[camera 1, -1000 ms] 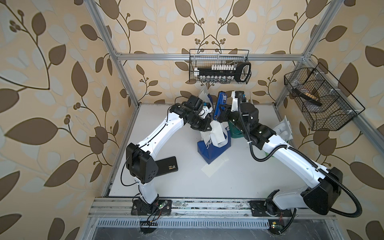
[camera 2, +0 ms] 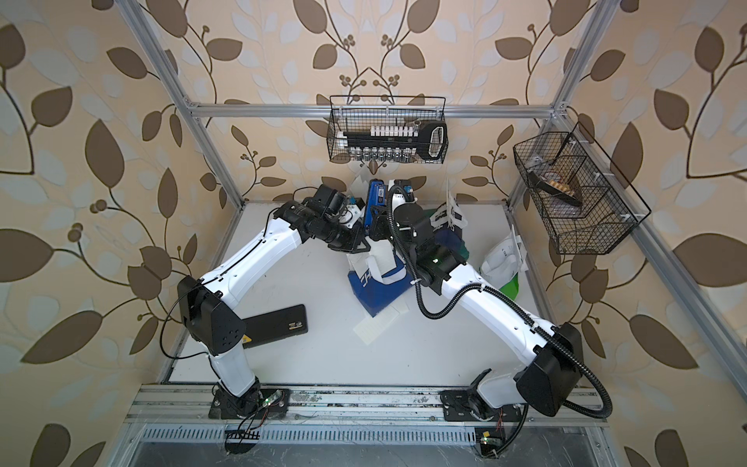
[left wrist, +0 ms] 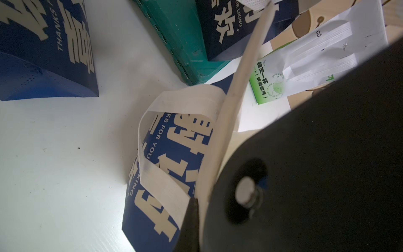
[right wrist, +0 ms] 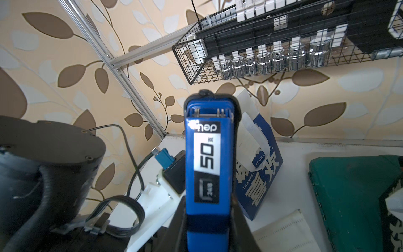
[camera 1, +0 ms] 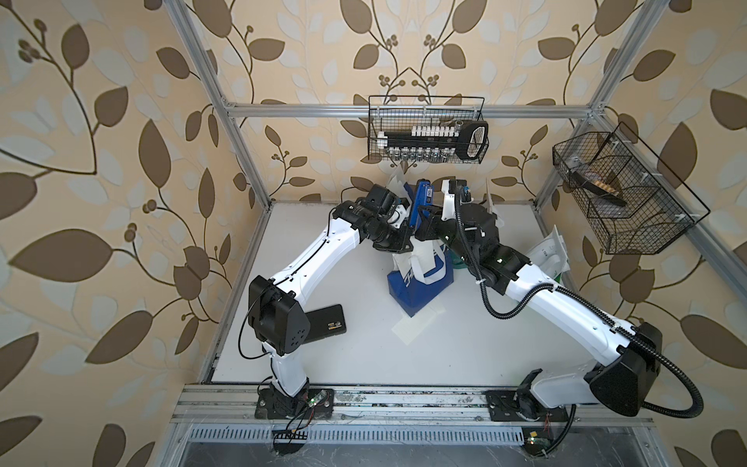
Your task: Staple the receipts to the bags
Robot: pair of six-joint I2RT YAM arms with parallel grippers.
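A blue paper bag with white lettering [camera 1: 420,294] stands mid-table, its white handle looped on the near side. At its top edge my left gripper [camera 1: 407,244] is shut, with a thin pale edge [left wrist: 226,121] running along its finger in the left wrist view; whether this is bag rim, receipt or both I cannot tell. My right gripper [camera 1: 425,226] is shut around a blue stapler [right wrist: 207,168], which points up and away, close beside the left gripper and above the bag. The stapler's lower end is hidden by the bag and arms. A pale receipt slip [camera 1: 418,323] lies flat in front.
Another blue bag [right wrist: 258,172] stands at the back. A green case [right wrist: 352,201], a dark blue bag [camera 2: 447,237] and a white-and-green bag [camera 2: 502,260] are to the right. A black case [camera 2: 274,324] lies front left. The front right is open.
The right gripper and stapler have shifted slightly left, toward the left gripper. The blue bag has moved slightly right and its handle looks more open. The left gripper is nearly still.
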